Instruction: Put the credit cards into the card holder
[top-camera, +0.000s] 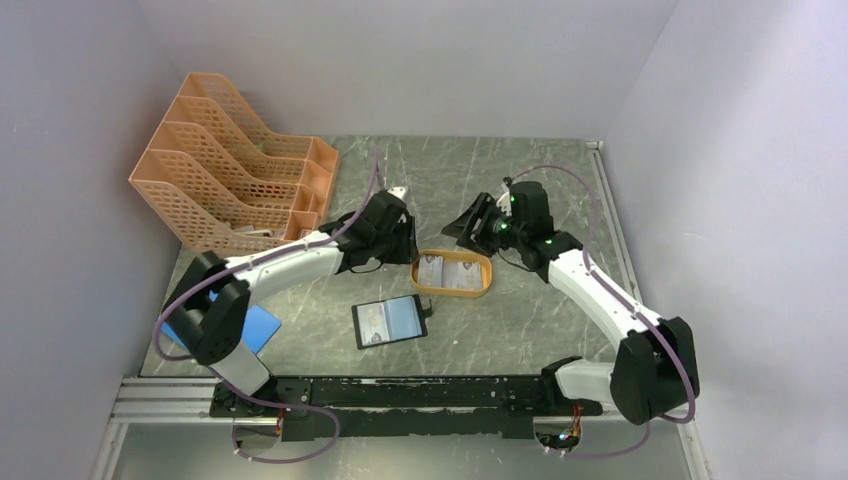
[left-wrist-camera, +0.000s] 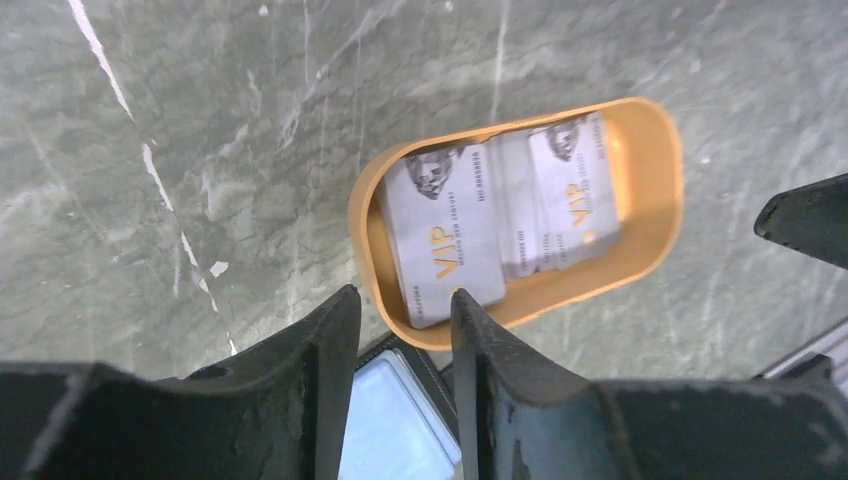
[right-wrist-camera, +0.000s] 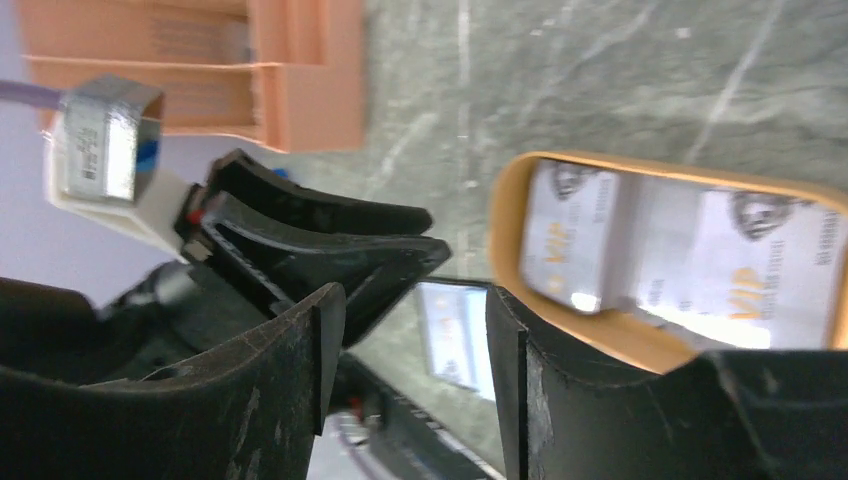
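White VIP cards (left-wrist-camera: 445, 235) lie in two groups, left and right, inside an orange oval tray (left-wrist-camera: 362, 225). A black card holder (top-camera: 357, 338) lies unfolded in front of the tray, with a white card-like panel (top-camera: 373, 323) on its left half and a light-blue panel (top-camera: 404, 318) on its right. My left gripper is above the tray's left end, parted, with only table, tray and holder visible between its fingers. My right gripper stands parted and empty above the tray's back right side. Its fingers (top-camera: 462, 226) show in the top view.
An orange compartment rack (top-camera: 230, 165) takes up the back left. A blue flat object (top-camera: 257, 330) lies at the left, partly under the left arm. The two grippers are close together over the tray. The table's back right is clear.
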